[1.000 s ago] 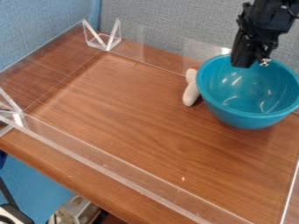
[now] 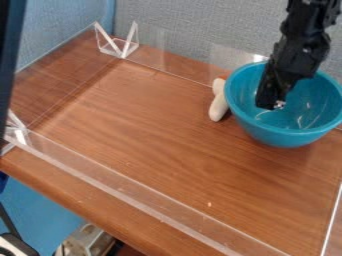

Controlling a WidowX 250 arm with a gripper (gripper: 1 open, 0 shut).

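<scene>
A teal bowl (image 2: 289,130) stands at the right of the wooden table, with a white elongated object (image 2: 218,100) just to its left. The black arm comes down from the top right, and its gripper (image 2: 271,100) is lowered inside the bowl toward its left half. The gripper looks shut; whether anything small is between its fingertips is too small to tell.
The wooden table (image 2: 140,140) is clear in the middle and left, bordered by transparent low walls. Clear corner brackets (image 2: 116,40) stand at the back left and left edge. A grey padded wall runs behind.
The gripper has moved downward and slightly left, from above the bowl's back rim to inside the bowl. The bowl and white object have not visibly moved.
</scene>
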